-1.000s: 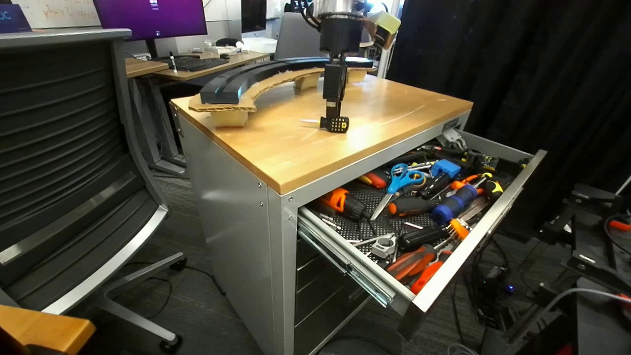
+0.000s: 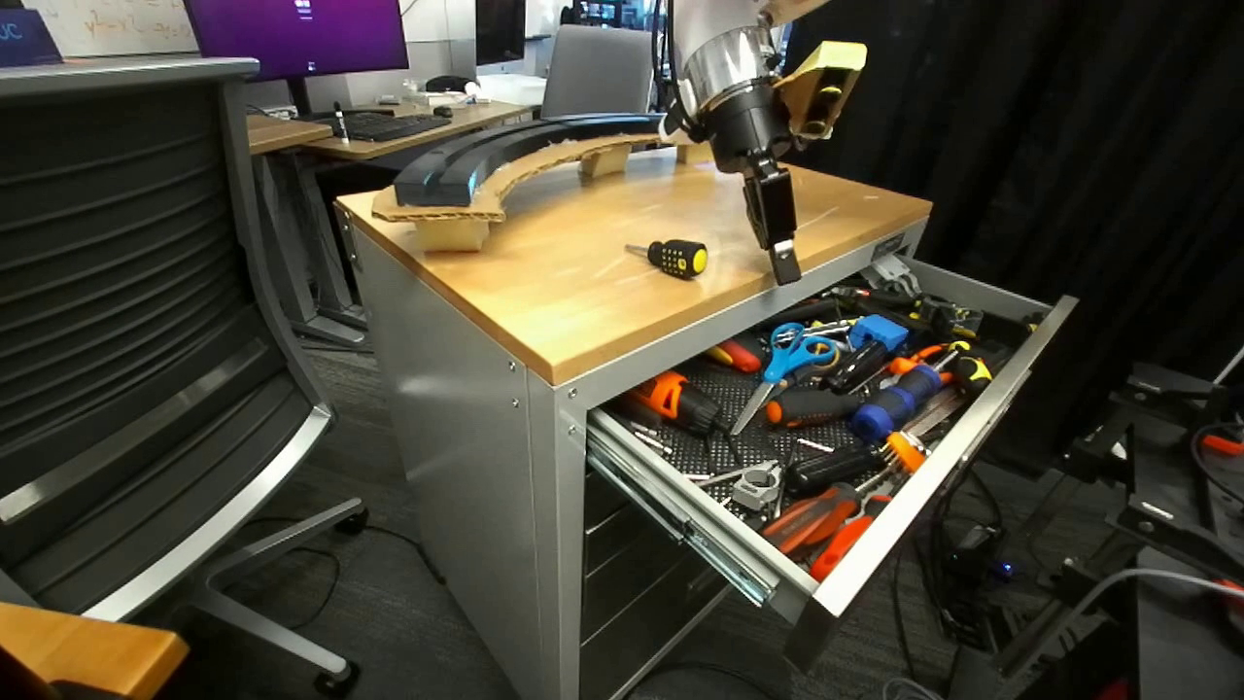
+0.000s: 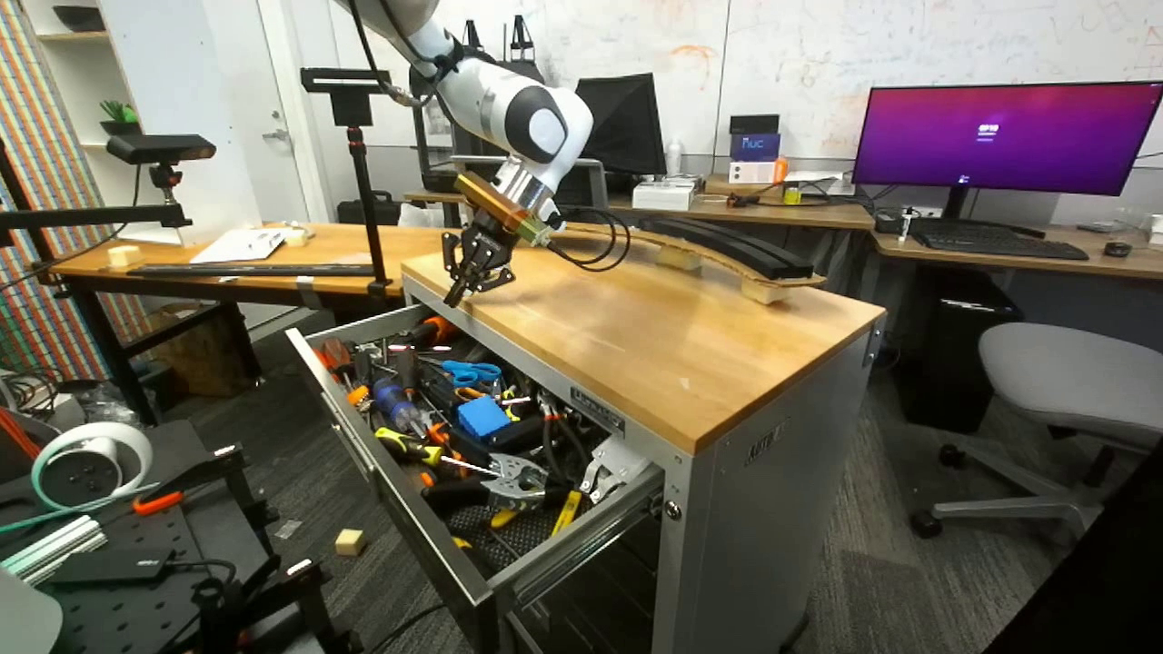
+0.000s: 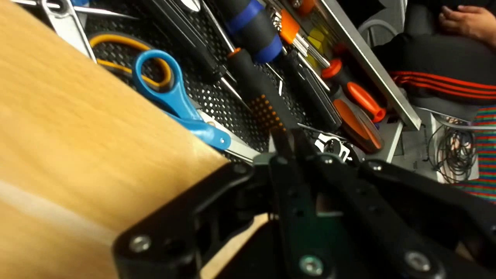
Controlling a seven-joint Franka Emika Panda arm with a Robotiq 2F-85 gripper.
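Note:
A stubby black-and-yellow screwdriver [image 2: 677,258] lies on its side on the wooden cabinet top [image 2: 560,303], its short shaft pointing left in exterior view 1. To the right of it and apart from it, my gripper [image 2: 787,270] hangs near the top's front edge, beside the open drawer [image 2: 950,443]. In the wrist view the fingers of the gripper are together, with nothing held between them. The screwdriver is out of the wrist view, and I cannot make it out in exterior view 2.
Tools fill the drawer, among them blue scissors [image 4: 186,114], a blue-banded black handle [image 4: 246,23] and red-orange handles [image 2: 812,519]. A black curved piece on cardboard [image 2: 525,157] stands along the back of the top. Much of the wood between is bare.
The gripper was around the screwdriver's handle; now it is off it, closed, and further right toward the drawer. Its fingers closed without getting hold of the screwdriver and came away empty. The screwdriver has shifted slightly right and stayed on the top.

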